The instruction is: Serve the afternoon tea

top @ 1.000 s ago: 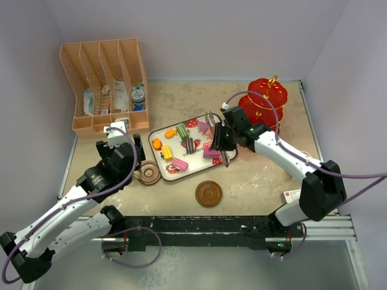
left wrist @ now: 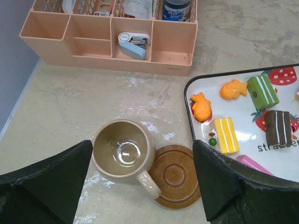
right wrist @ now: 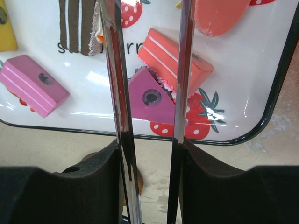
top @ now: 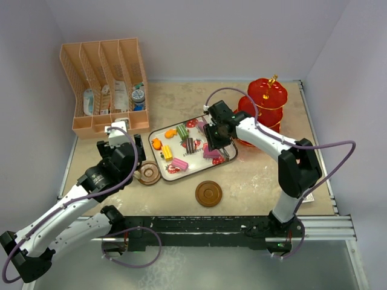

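Note:
The strawberry tray (top: 181, 169) holds small cakes and fish-shaped pieces. My right gripper is over its right part, part open, holding metal tongs over a purple wedge (right wrist: 152, 105) and a salmon-pink piece (right wrist: 198, 72). My left gripper is open above a beige mug (left wrist: 112, 154) beside a brown saucer (left wrist: 175, 186). A pink cake (right wrist: 35, 86), yellow cake (left wrist: 226, 135), green cake (left wrist: 261, 93) and chocolate cake (left wrist: 278, 128) lie on the tray.
A red tiered stand (top: 266, 90) is at the back right, a peach-pink plastic organiser (top: 91, 127) at the back left. Another brown saucer (top: 208, 193) lies in front of the tray. The front right of the table is fairly clear.
My right arm has moved left and its elbow has swung inward, with the gripper shifting slightly left over the tray. The left arm is unchanged.

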